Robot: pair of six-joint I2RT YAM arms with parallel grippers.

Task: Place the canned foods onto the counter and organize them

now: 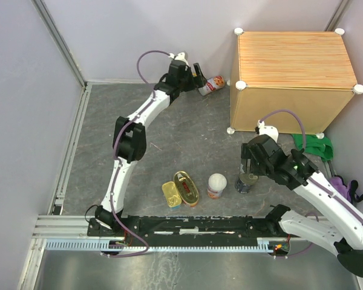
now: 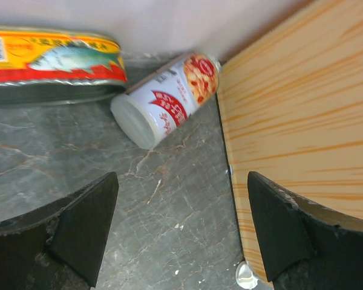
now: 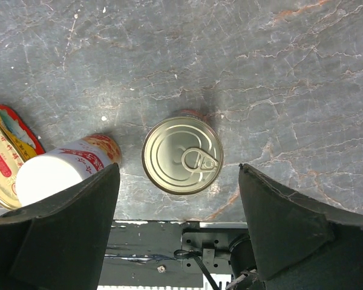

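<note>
A white-and-red can (image 1: 212,85) lies on its side by the back wall, beside the wooden box. My left gripper (image 1: 199,75) is open next to it, nothing between its fingers; in the left wrist view the can (image 2: 168,96) lies beyond the fingertips. An orange-and-red oval tin (image 2: 54,57) rests left of that can. Near the front, my right gripper (image 1: 246,159) stands above an upright can with a silver lid (image 1: 246,181). Seen from the right wrist, its pull-tab lid (image 3: 181,155) appears between the spread fingers, with gaps on both sides.
Front centre holds a white-capped can (image 1: 217,182), a green-gold oval tin (image 1: 186,188) and a small yellow tin (image 1: 172,193). The wooden box (image 1: 293,96) fills the back right; a green cloth (image 1: 314,147) lies before it. Mid-counter is clear.
</note>
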